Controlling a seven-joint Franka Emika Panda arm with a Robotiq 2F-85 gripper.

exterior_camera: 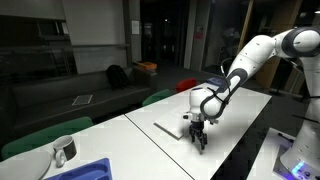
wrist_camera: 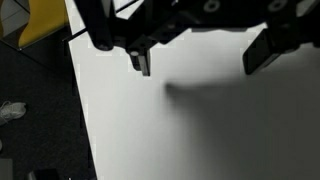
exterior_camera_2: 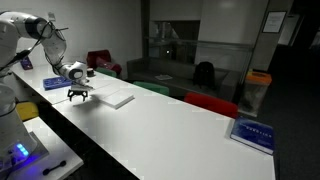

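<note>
My gripper (exterior_camera: 198,143) hangs low over the white table (exterior_camera: 140,150), beside a flat pale object (exterior_camera: 171,131). In the wrist view its fingers stand wide apart, with a dark finger (wrist_camera: 140,62) on the left and another on the right. Only bare white tabletop and a soft shadow show between them. From the second exterior view, the gripper (exterior_camera_2: 78,95) is at the table's left end, with the flat pale object (exterior_camera_2: 112,101) to its right. Whether the fingertips touch the table cannot be told.
A white mug (exterior_camera: 65,149), a pale round plate (exterior_camera: 27,164) and a blue tray (exterior_camera: 84,171) occupy the near left in exterior view 1. Another blue flat item (exterior_camera_2: 251,134) lies at the far right in exterior view 2. Much of the table's middle is clear.
</note>
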